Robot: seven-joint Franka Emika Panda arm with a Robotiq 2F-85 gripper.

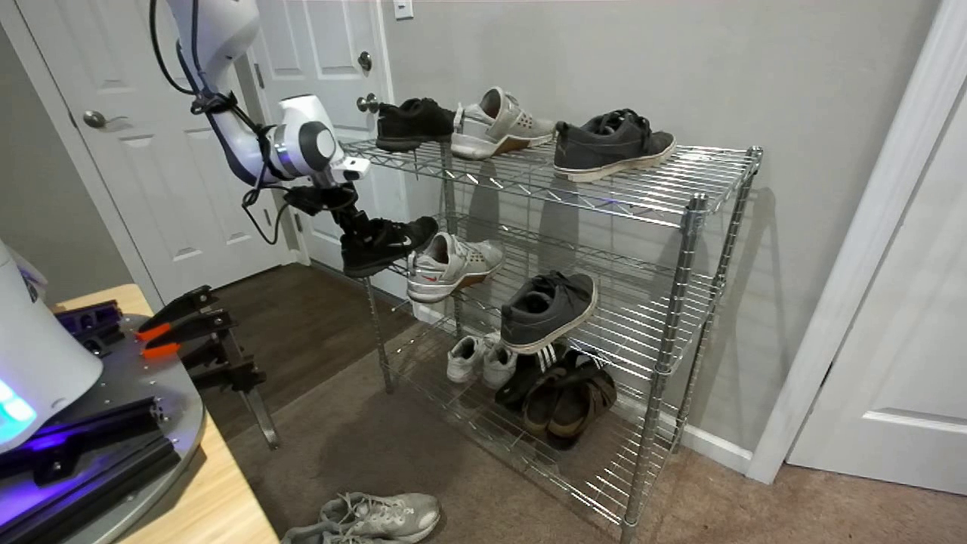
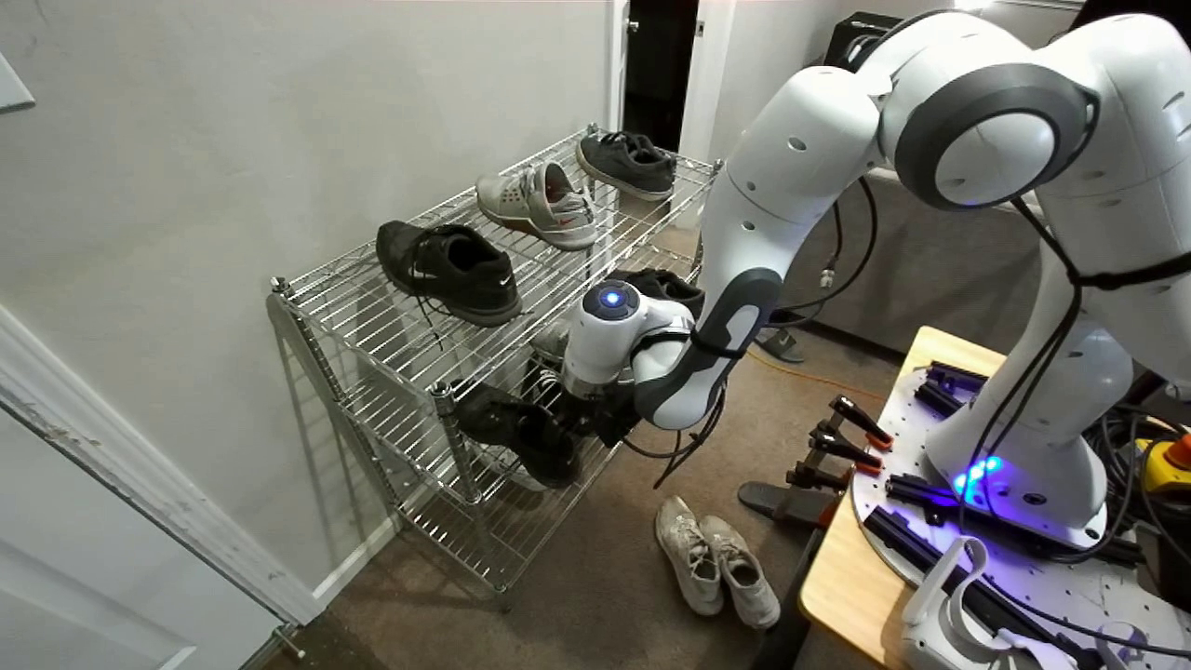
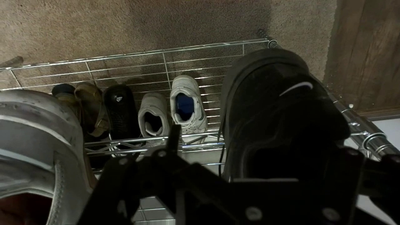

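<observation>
The black Nike shoe (image 1: 387,245) sits at the far left end of the rack's middle shelf in exterior view 1, its heel sticking out past the front edge. My gripper (image 1: 353,221) is at its heel opening, fingers apart. Dark gripper parts cover the bottom of the wrist view, and the shoe's black upper (image 3: 270,97) fills the right of it. Against this dark shoe, where the fingers touch it is hard to tell. Exterior view 2 shows the same shoe (image 2: 519,430) beside the arm's end, which hides part of the fingers.
A grey-white shoe (image 1: 453,266) and a dark grey shoe (image 1: 548,310) share the middle shelf. Their likely mates stand on the rack's top shelf (image 1: 716,162). Several shoes and sandals (image 1: 571,399) fill part of the bottom shelf. A white pair (image 2: 715,558) lies on the open carpet.
</observation>
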